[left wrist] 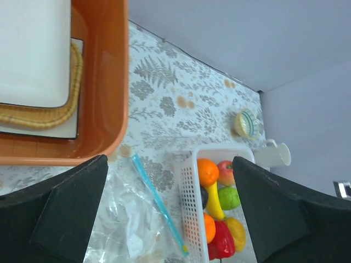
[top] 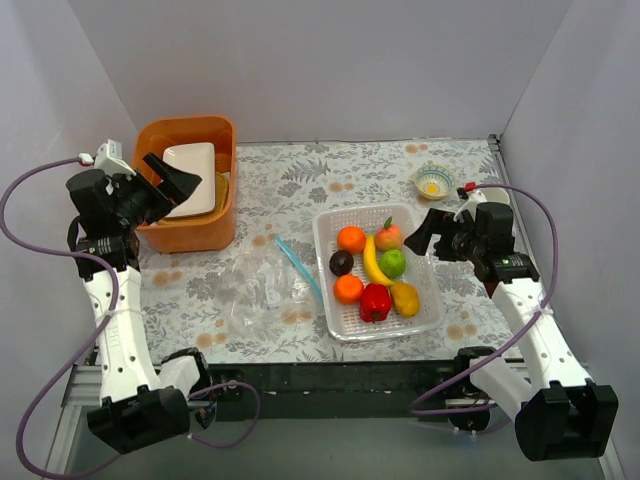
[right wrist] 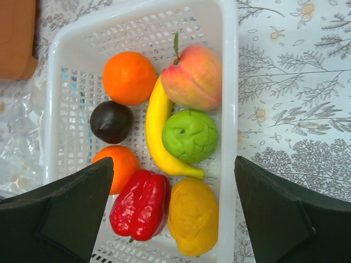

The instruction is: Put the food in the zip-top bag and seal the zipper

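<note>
A clear zip top bag [top: 262, 292] lies flat on the table, its blue zipper strip [top: 299, 268] slanting toward the white basket [top: 326, 318]. That basket holds the food: two oranges [right wrist: 129, 78], a dark round fruit [right wrist: 112, 122], a banana [right wrist: 158, 133], a peach [right wrist: 193, 78], a green round item [right wrist: 190, 136], a red pepper [right wrist: 141, 205] and a yellow fruit [right wrist: 193, 217]. My right gripper [top: 411, 243] is open above the basket's right side, empty. Over the orange bin [top: 184, 236] at the left hovers my left gripper [top: 172, 180], open with nothing between its fingers.
The orange bin contains a white tray [top: 189, 168] and a woven item [left wrist: 75, 82]. At the back right stand a patterned bowl [top: 434, 181] and a white cup [left wrist: 274, 155]. Bare table lies between bin and bowl.
</note>
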